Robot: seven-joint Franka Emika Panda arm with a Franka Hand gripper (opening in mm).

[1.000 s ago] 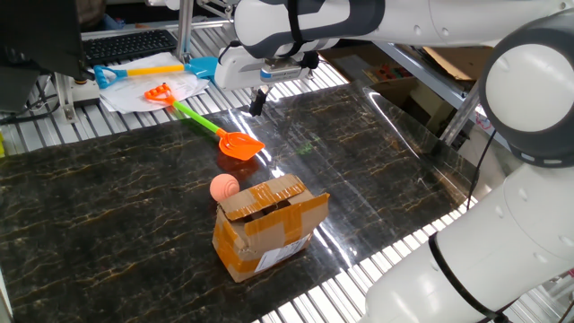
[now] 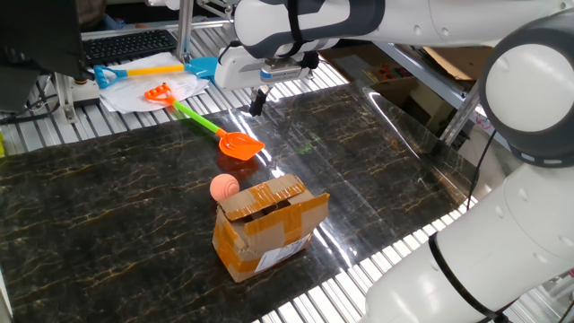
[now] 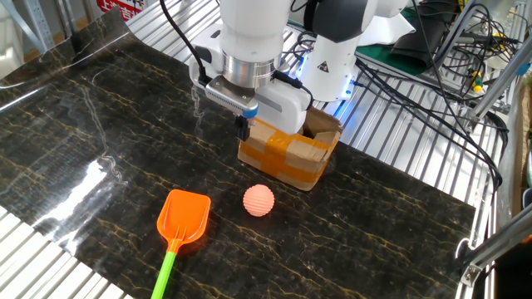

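Observation:
My gripper (image 2: 258, 101) hangs above the dark table, beyond the orange scoop in exterior view 1. Its dark fingers (image 3: 242, 128) appear together as one narrow block, so it looks shut, with nothing visible between them. A pink ridged ball (image 3: 258, 200) rests on the table, close to a taped cardboard box (image 2: 271, 229). The box has its top flaps partly raised, and its inside is mostly hidden. A toy shovel with an orange scoop (image 2: 241, 145) and a green handle (image 3: 164, 275) lies apart from the ball.
A blue and yellow toy shovel (image 2: 155, 71) lies on white paper behind the table, near a black keyboard (image 2: 130, 45). Much of the marble-patterned tabletop (image 2: 108, 224) is bare. Cables (image 3: 432, 112) run beside the robot's base (image 3: 326, 71).

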